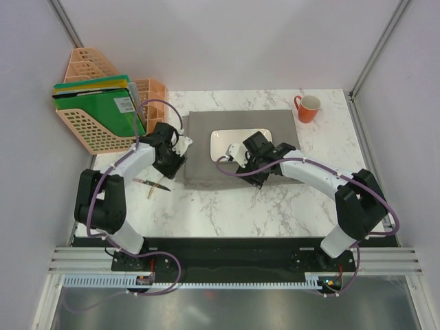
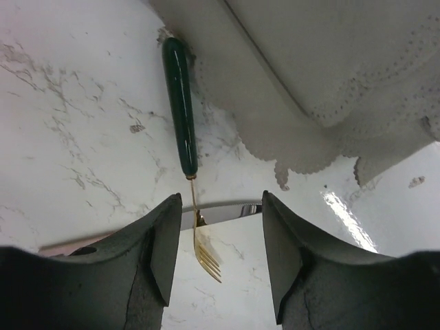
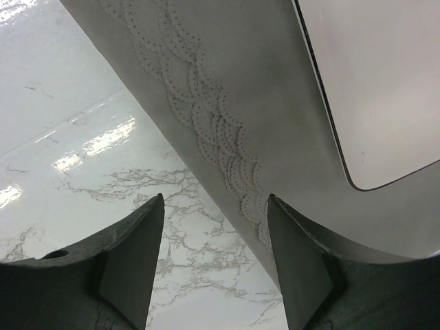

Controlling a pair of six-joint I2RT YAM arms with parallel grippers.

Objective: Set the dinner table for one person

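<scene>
A fork with a dark green handle (image 2: 180, 110) and gold tines (image 2: 207, 260) lies on the marble table. Below its neck crosses a shiny metal utensil (image 2: 223, 213), partly hidden behind my left fingers. My left gripper is open over them, fingers apart, holding nothing. A white rectangular plate (image 1: 223, 139) lies on the grey placemat (image 1: 199, 158), its near right part covered by my right arm. Over the placemat's lace-patterned near edge, my right gripper is open and empty, with the plate's corner (image 3: 371, 165) to its upper right.
An orange mug (image 1: 307, 108) stands at the back right. At the back left, a peach basket (image 1: 96, 130) holds folders (image 1: 96, 106), close to my left arm. The front middle of the table (image 1: 206, 216) is bare.
</scene>
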